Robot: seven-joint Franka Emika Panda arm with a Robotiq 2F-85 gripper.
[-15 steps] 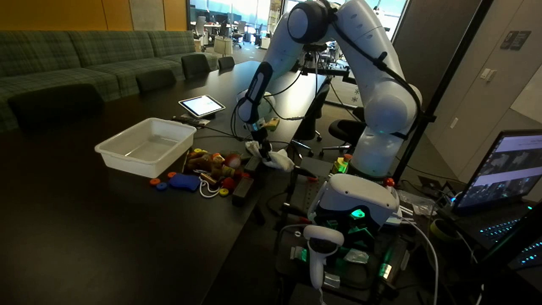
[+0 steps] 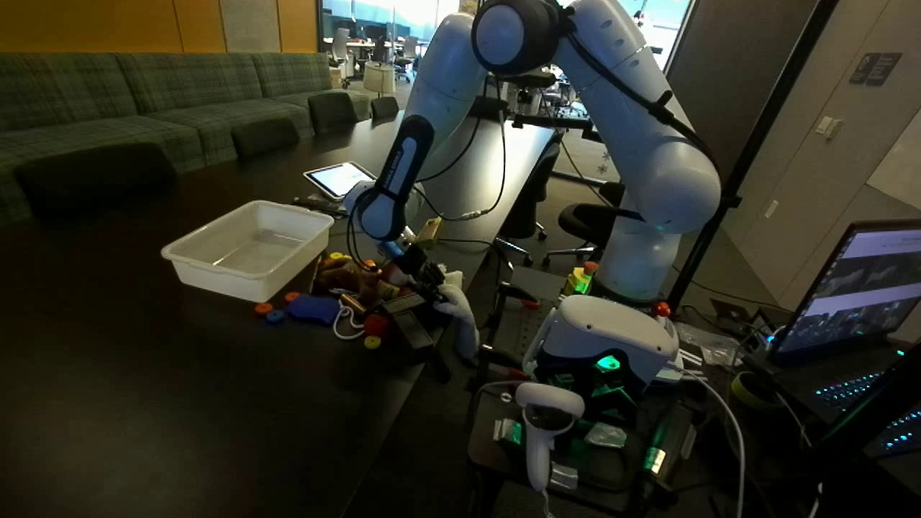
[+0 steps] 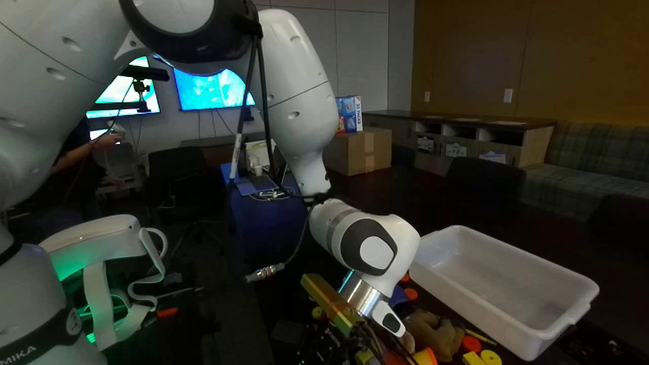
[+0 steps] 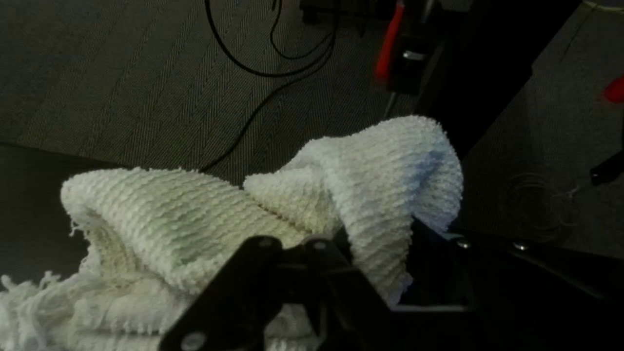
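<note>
A white, ribbed cloth with a fringed end (image 4: 158,219) fills the lower part of the wrist view. My gripper is shut on the bunched cloth, its dark fingers brought close together over the folds. In exterior view 1 the gripper (image 2: 434,289) is at the table's right edge, and the cloth (image 2: 462,321) hangs down past that edge. Exterior view 2 does not show the fingertips or the cloth clearly.
An empty white bin (image 2: 250,250) stands on the table. Between bin and gripper lies a pile with a brown plush toy (image 2: 345,276), a blue pouch (image 2: 312,308) and dark blocks (image 2: 412,326). A tablet (image 2: 339,180) lies farther back. The near left tabletop is clear.
The arm has come forward and left in exterior view 1, bringing the cloth along the table edge. The cloth now hangs lower, and the gripper is tilted more.
</note>
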